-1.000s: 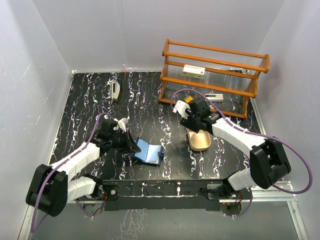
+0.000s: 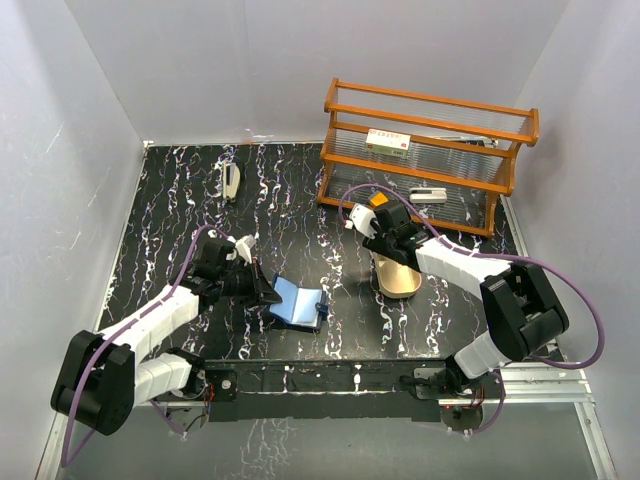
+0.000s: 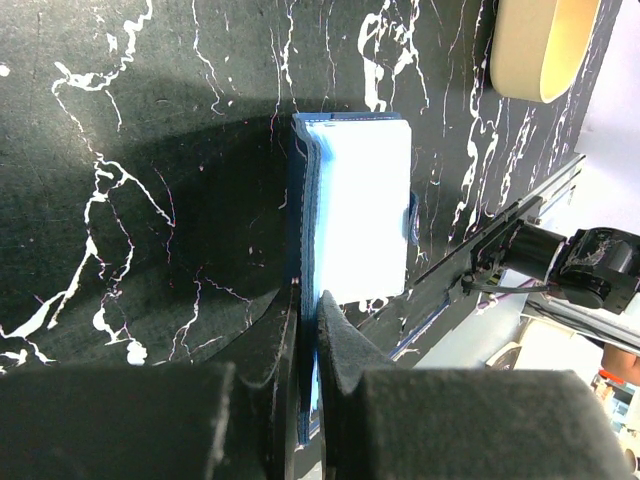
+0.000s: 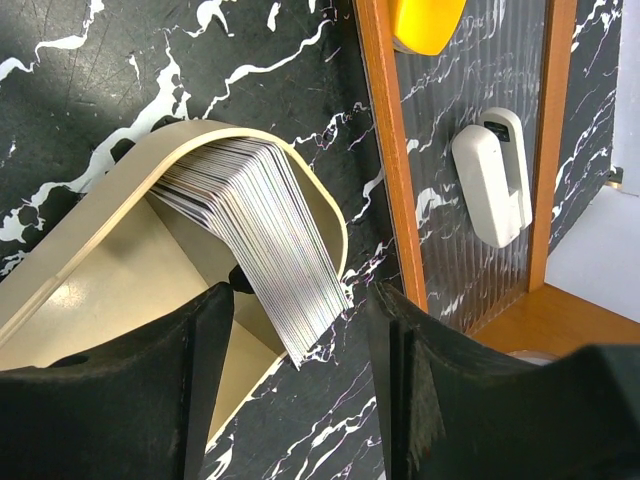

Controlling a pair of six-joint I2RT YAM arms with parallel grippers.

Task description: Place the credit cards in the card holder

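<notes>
My left gripper is shut on the blue cover of the card holder [image 3: 360, 210], which lies open on the marble surface with a white sleeve page showing. A stack of white cards [image 4: 270, 240] leans inside a cream box [image 4: 80, 245], right of the holder in the top view. My right gripper is over this box, its fingers apart either side of the stack's lower end; whether they touch it I cannot tell.
A wooden rack [image 2: 430, 160] fills the back right, holding a small box [image 2: 388, 142], a yellow item [image 4: 425, 20] and a white stapler-like device [image 4: 485, 185]. A similar device [image 2: 228, 180] lies at the back left.
The right arm has shifted slightly, its elbow moving left while the gripper stays over the cream box. The left arm and the holder look unchanged.
</notes>
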